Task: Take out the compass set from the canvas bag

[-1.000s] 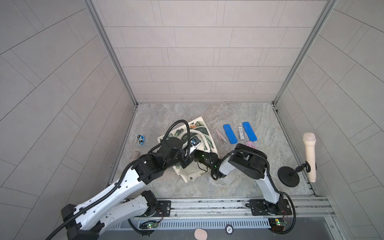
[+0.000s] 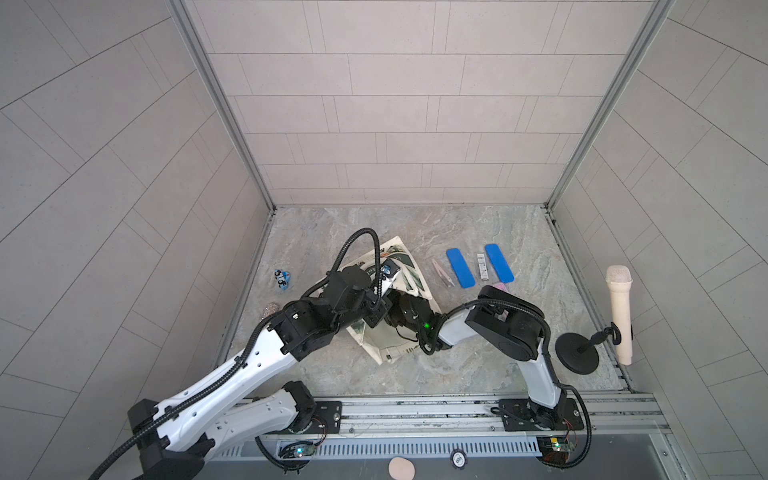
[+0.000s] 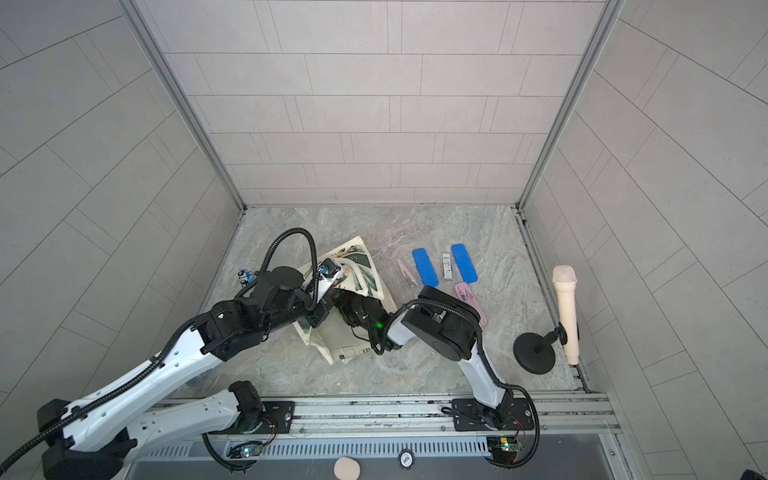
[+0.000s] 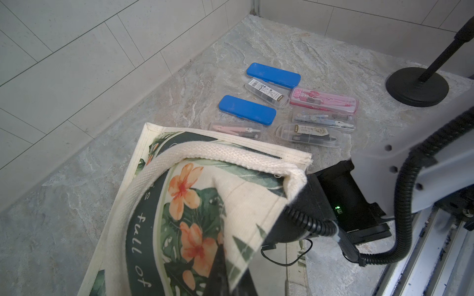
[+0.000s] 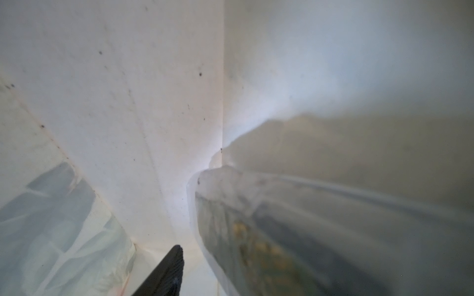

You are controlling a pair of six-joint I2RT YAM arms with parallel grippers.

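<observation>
The cream, flowered canvas bag (image 4: 190, 202) lies in the middle of the floor. My left gripper is shut at its top fabric by the rope handle, lifting the flap. My right gripper (image 2: 396, 308) reaches inside the bag, mostly hidden from the top views. In the right wrist view one black finger (image 5: 165, 273) shows beside a blurred clear plastic case (image 5: 276, 231) against the pale lining; whether it grips the case is unclear.
Several compass sets and cases, including blue ones (image 4: 246, 109) and a pink one (image 4: 323, 99), lie right of the bag. A black microphone stand (image 4: 417, 86) is at the far right. Small objects (image 2: 281, 278) lie at the left.
My left gripper has risen slightly with the bag's top. The right arm has shifted a little to the right, its gripper still in the bag.
</observation>
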